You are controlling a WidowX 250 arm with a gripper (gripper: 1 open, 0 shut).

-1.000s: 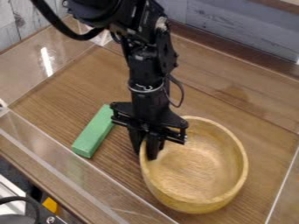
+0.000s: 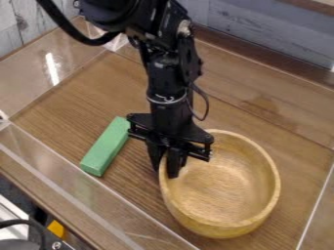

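Note:
A black gripper (image 2: pixel 173 161) hangs down at the centre, its fingers at the left rim of a pale wooden bowl (image 2: pixel 229 195). The fingertips are dark and overlap the rim, so whether they grip it or are apart cannot be told. A green block (image 2: pixel 104 146) lies on the wooden table to the left of the gripper.
The wooden table (image 2: pixel 261 107) is clear behind the bowl and to the back left. A pale wall stands at the back. Clear edging runs along the front left and the right of the table.
The bowl has shifted slightly to the right, and the gripper has moved very slightly with it. The green block has not moved.

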